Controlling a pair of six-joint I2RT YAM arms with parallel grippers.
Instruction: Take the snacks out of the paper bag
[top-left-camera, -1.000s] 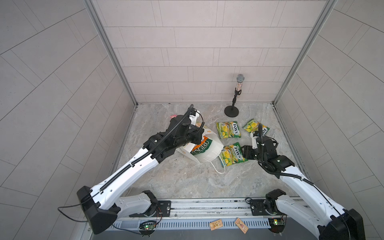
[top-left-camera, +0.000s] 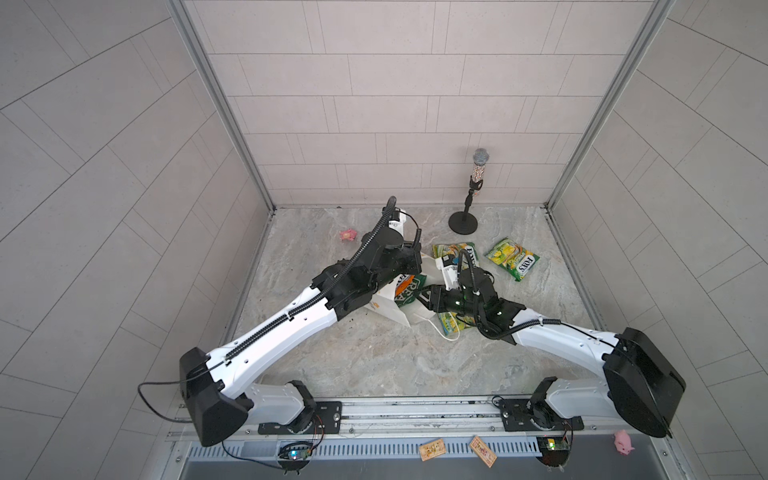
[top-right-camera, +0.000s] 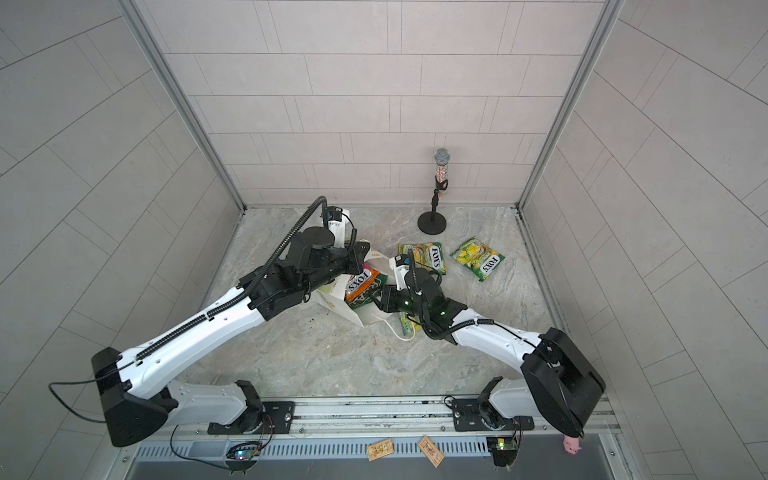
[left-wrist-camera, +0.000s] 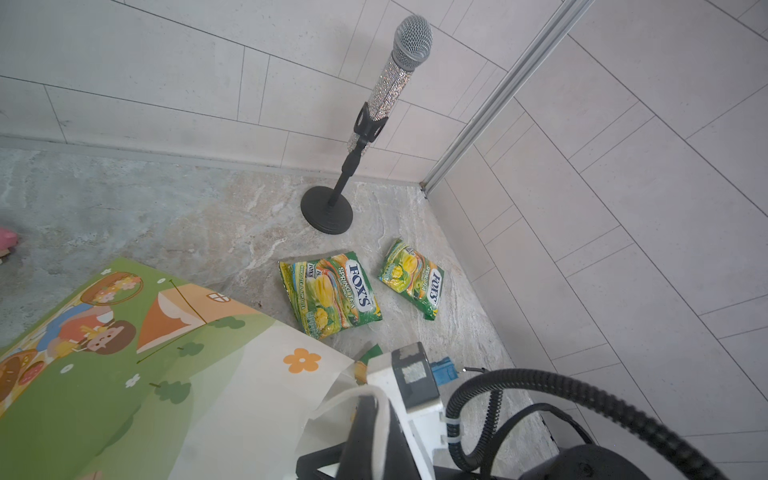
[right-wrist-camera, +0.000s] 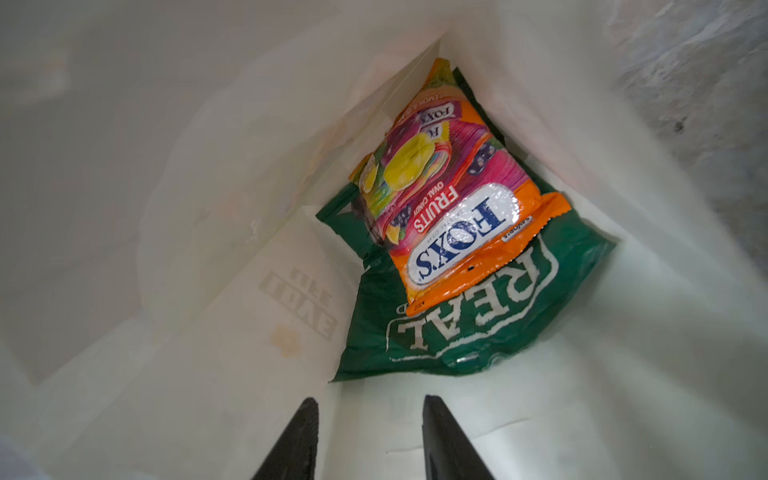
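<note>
The paper bag (top-left-camera: 389, 312) lies tilted with its mouth to the right; its green printed side (left-wrist-camera: 144, 384) shows in the left wrist view. Inside it, in the right wrist view, a pink and orange Fox's candy pack (right-wrist-camera: 456, 200) rests on a dark green REAL pack (right-wrist-camera: 472, 340). At the bag's mouth my right gripper is open, nothing between its fingers, short of both packs. My left gripper is shut at the bag's upper edge. A white cord handle (left-wrist-camera: 352, 393) loops over its fingertips; whether they pinch it, I cannot tell.
Green-yellow Fox's packs lie outside: one behind the right arm (left-wrist-camera: 332, 292), one at right (left-wrist-camera: 413, 277), one partly hidden under the arm (top-left-camera: 452, 322). A microphone on a stand (top-left-camera: 464, 221) stands at the back. The table's front (top-left-camera: 352, 360) is clear.
My right gripper has moved left, from beside the front green-yellow pack to the bag's mouth. The left arm has shifted slightly right and back, the bag's upper edge with it.
</note>
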